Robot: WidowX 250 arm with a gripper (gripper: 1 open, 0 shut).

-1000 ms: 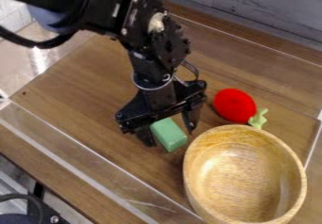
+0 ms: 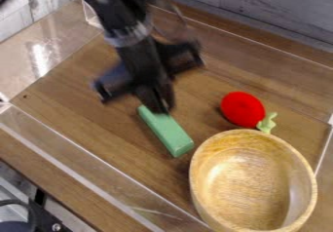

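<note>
My gripper (image 2: pixel 154 97) is motion-blurred above the wooden board, with its fingertips just over the far end of a green block (image 2: pixel 169 135); its fingers look drawn together, though the blur hides detail. The block lies flat on the board, apart from the gripper as far as I can see.
A wooden bowl (image 2: pixel 254 213) fills the lower right. A red object with a green leafy top (image 2: pixel 242 109) lies behind it. The board's left part (image 2: pixel 78 109) is bare, with a clear edge running along the lower left.
My gripper has risen up and back from around the green block, which now shows uncovered on the board. The bowl and red object have stayed put.
</note>
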